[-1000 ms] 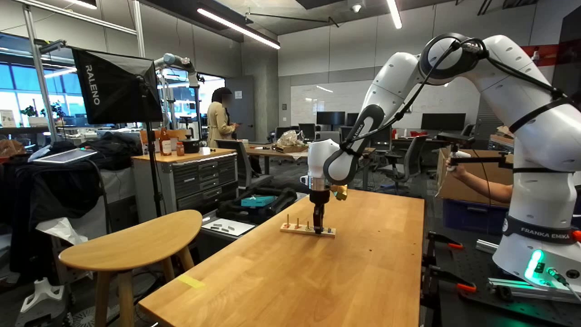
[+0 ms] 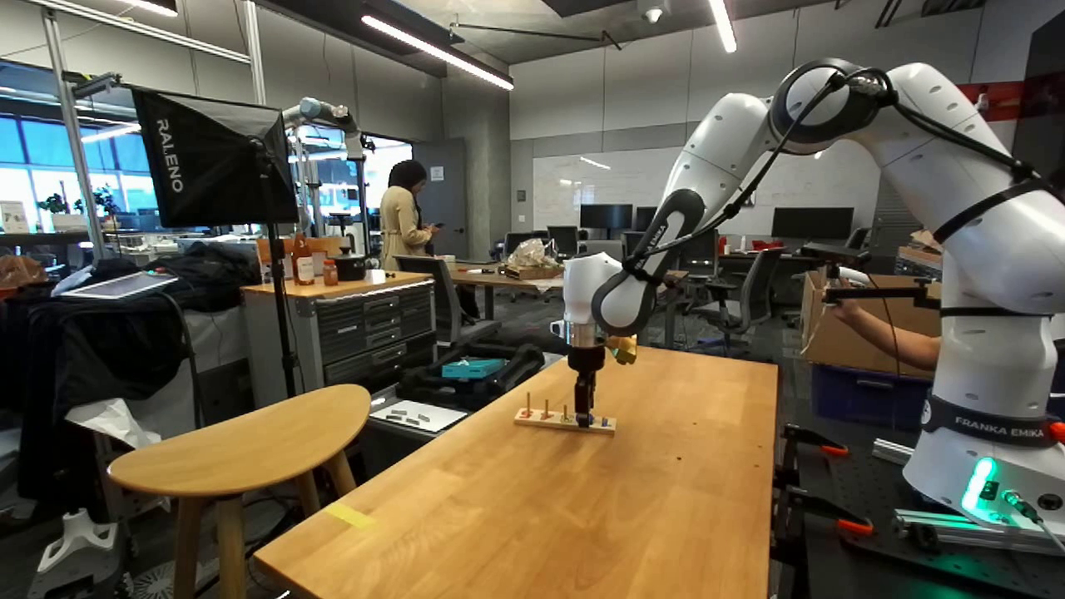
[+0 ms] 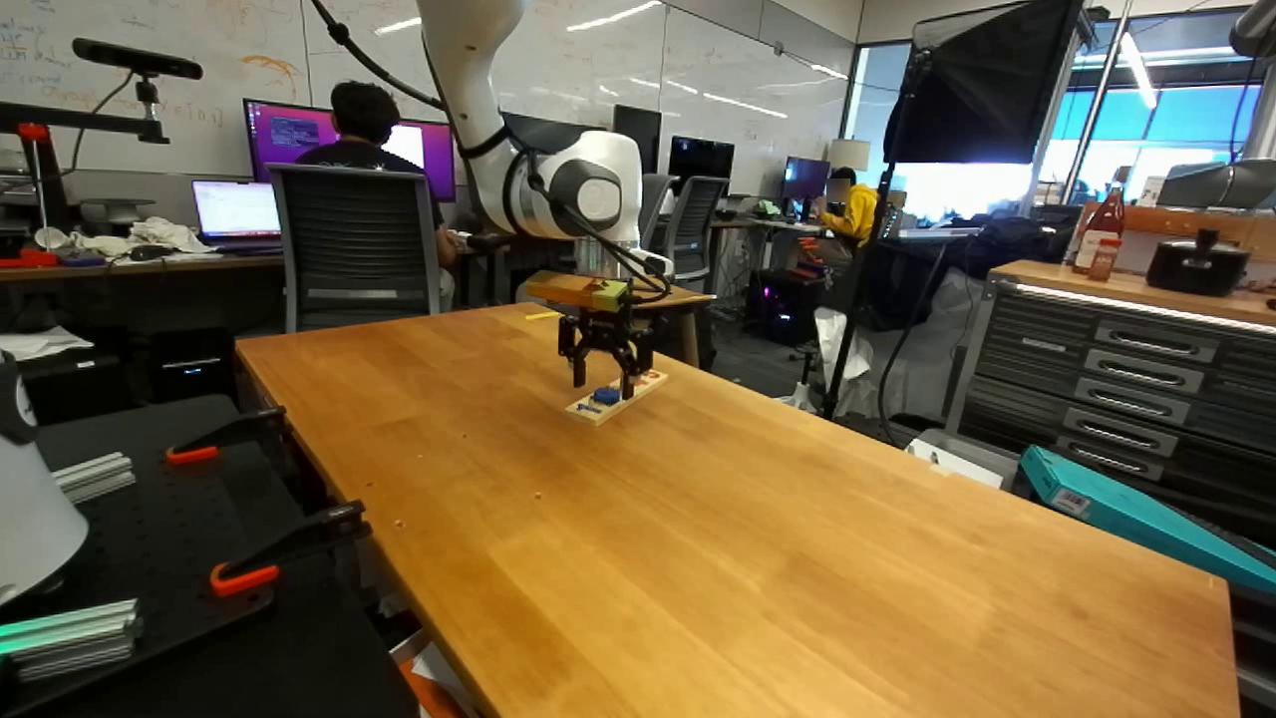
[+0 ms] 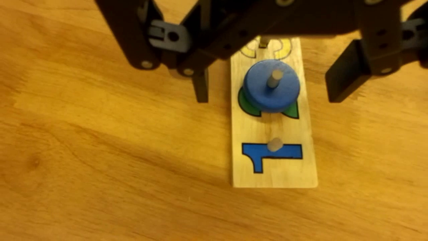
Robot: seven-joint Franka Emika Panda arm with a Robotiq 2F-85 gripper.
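A light wooden number board (image 4: 273,174) with upright pegs lies flat on the table. In the wrist view, a thick blue disc (image 4: 260,94) sits around the peg over the green 2. The peg (image 4: 275,144) at the blue 1 is bare. My gripper stands open above the board, its fingers on either side of the blue disc and apart from it. Exterior view 2 also shows the gripper (image 3: 604,381) low over the board, with the blue disc (image 3: 606,396) beneath it. The far end of the board is hidden in the wrist view.
The wooden table (image 2: 639,499) is broadly clear around the board. A person's arm (image 2: 889,334) reaches toward a camera mount beside the robot base. Clamps (image 3: 287,544) grip the table edge near the base.
The arm has barely moved. In exterior view 1, a little more blue now shows beside the fingertips; the board is in the same place.
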